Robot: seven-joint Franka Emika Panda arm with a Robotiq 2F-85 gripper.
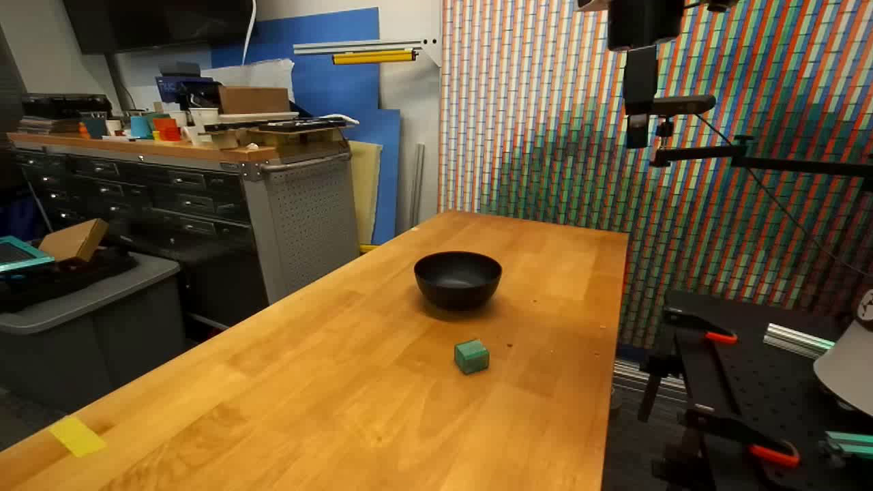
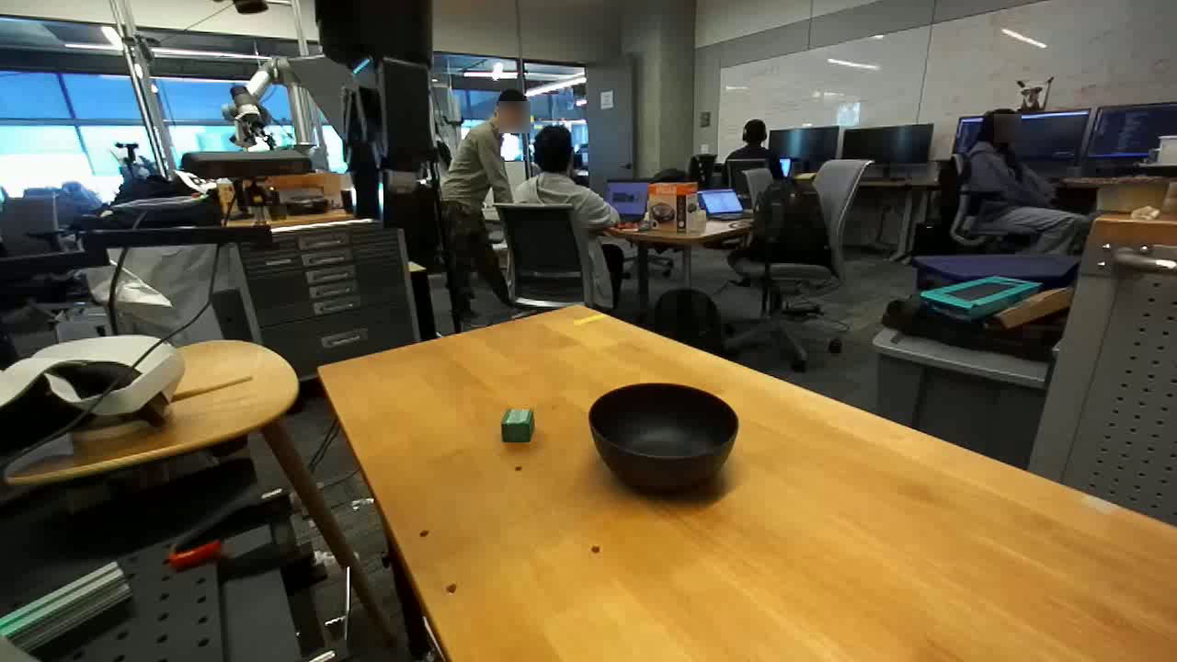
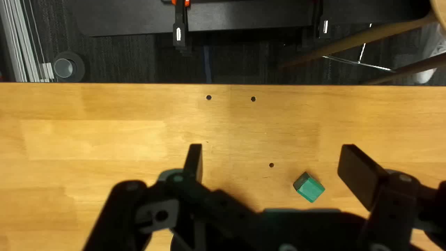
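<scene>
A small green block (image 1: 471, 357) rests on the wooden table, with a black bowl (image 1: 458, 281) standing upright beside it. Both show in the second exterior view, the block (image 2: 518, 425) to the left of the bowl (image 2: 663, 435); the bowl looks empty there. My gripper is open and high above the table, its fingers wide apart with nothing between them. From the wrist, the block (image 3: 309, 188) appears below, toward the right finger. Most of the bowl is hidden behind the gripper in that view.
Around the block and bowl the tabletop (image 1: 327, 393) is clear, apart from a yellow tape strip (image 1: 78, 436) near one end. A black side bench (image 1: 761, 384) with clamps stands along one edge. A round wooden stool (image 2: 221, 397) is near a corner.
</scene>
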